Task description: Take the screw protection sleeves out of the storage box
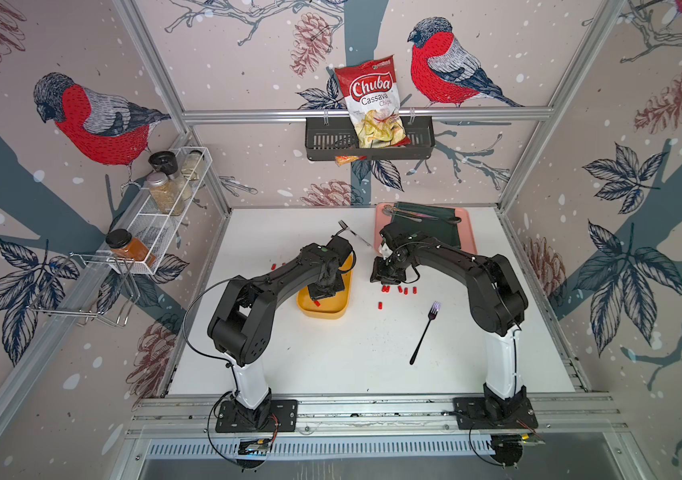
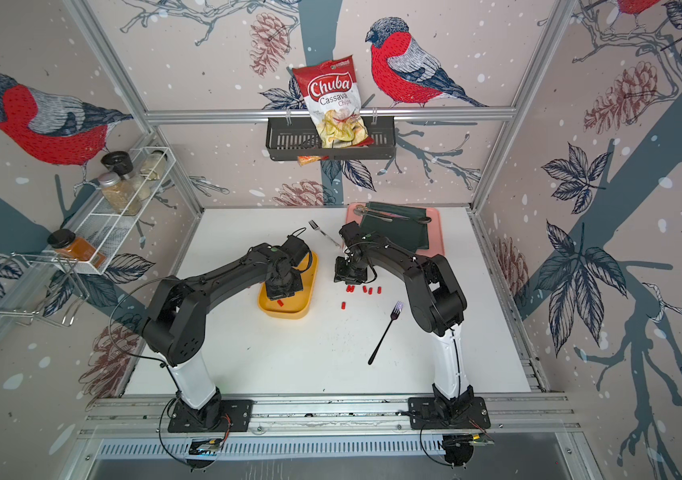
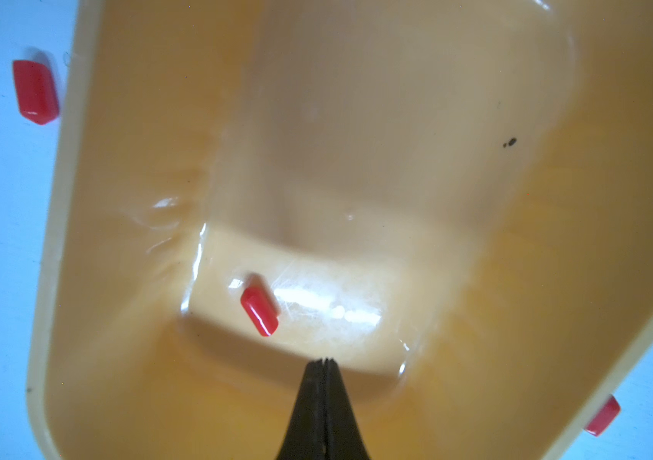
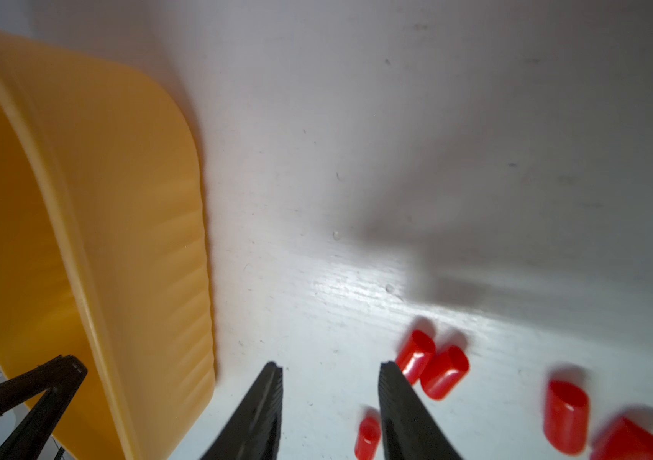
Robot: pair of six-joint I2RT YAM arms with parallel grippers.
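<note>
One red screw protection sleeve [image 3: 260,310] lies on the floor of the orange storage box [image 3: 135,253], near its front end. In the left wrist view my left gripper is shut with nothing between its fingertips, above the box floor. The sleeve sits apart from it, ahead and to the left. In the right wrist view my right gripper stands open and empty over the white table, to the right of the box. Several red sleeves lie on the table, among them a close pair [image 4: 430,364] and one at the right [image 4: 566,414].
Another sleeve [image 3: 35,92] lies outside the box's left wall. A dark-handled fork [image 1: 426,332] lies on the right half of the table, and a second fork [image 1: 354,233] is behind. At the back right is a pink tray [image 1: 470,233]. The front of the table is clear.
</note>
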